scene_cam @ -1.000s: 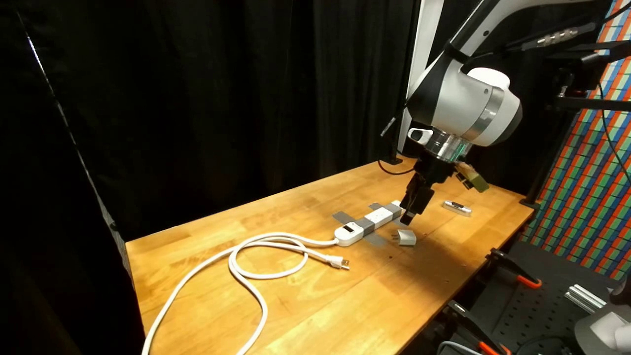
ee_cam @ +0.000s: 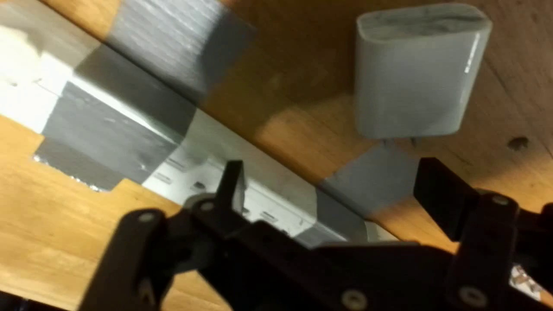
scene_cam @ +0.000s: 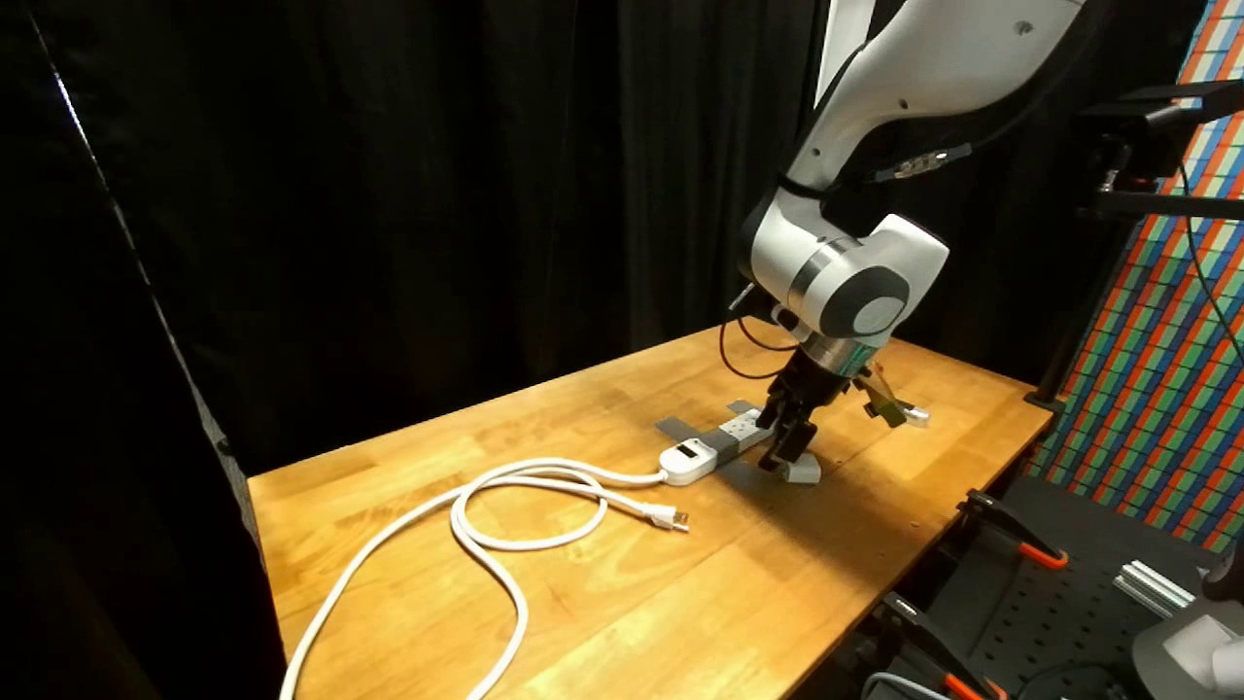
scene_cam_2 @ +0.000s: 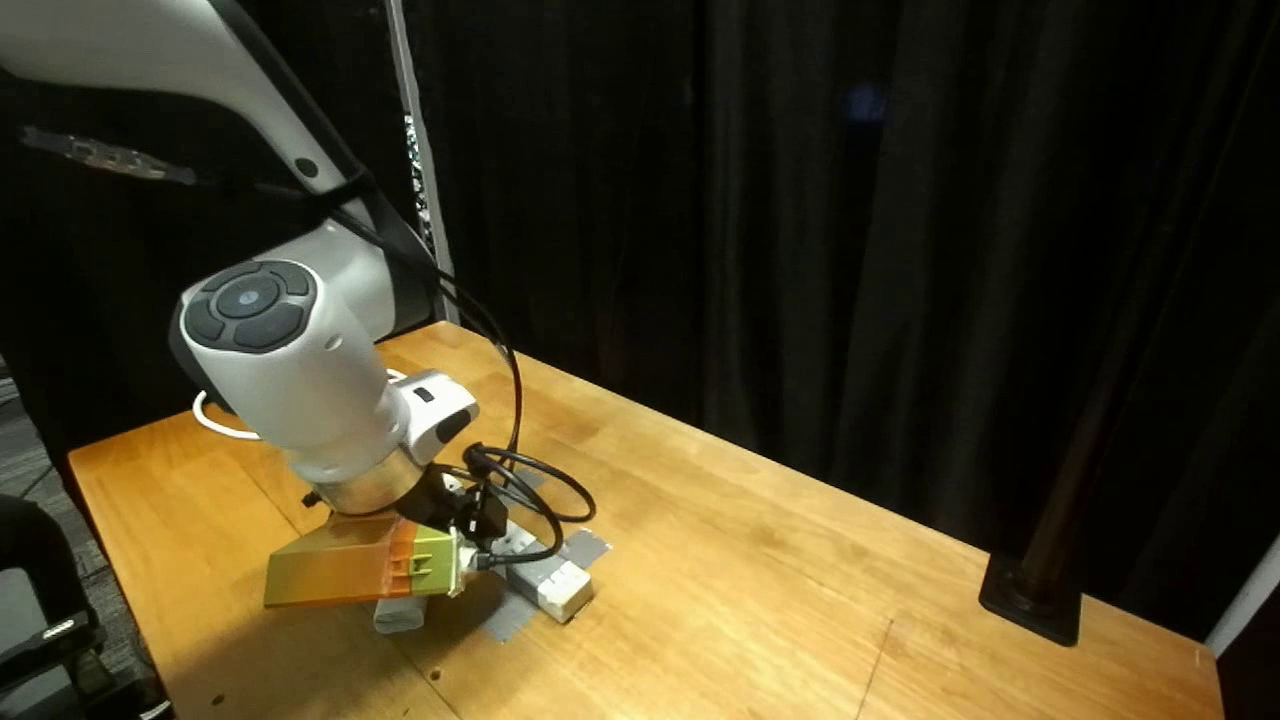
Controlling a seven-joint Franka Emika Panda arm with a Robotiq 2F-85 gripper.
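Observation:
A white plug-in adapter (scene_cam: 802, 469) rests on the wooden table beside a white power strip (scene_cam: 690, 460). In the wrist view, the adapter (ee_cam: 414, 85) lies on its side, its two prongs pointing toward the taped strip (ee_cam: 173, 179). My gripper (scene_cam: 778, 443) is low over the table, close to both things. Its fingers are wide open, with one finger (ee_cam: 231, 181) over the strip's outlets and the other (ee_cam: 440, 194) nearer the adapter. Nothing is held between them. From the opposite side, the adapter (scene_cam_2: 401, 614) shows below the orange-green wrist piece (scene_cam_2: 348, 564).
Grey tape (ee_cam: 173, 39) fixes the strip to the table. Its white cord (scene_cam: 536, 543) loops over the left of the table, ending in a plug (scene_cam: 665, 515). A small white object (scene_cam: 916, 413) sits to the right, partly covered. Clamps (scene_cam: 1012, 527) line the table's edge.
My arm has come down and left, turning at the wrist, so the gripper is now close to the adapter and strip. The adapter appears in the same place.

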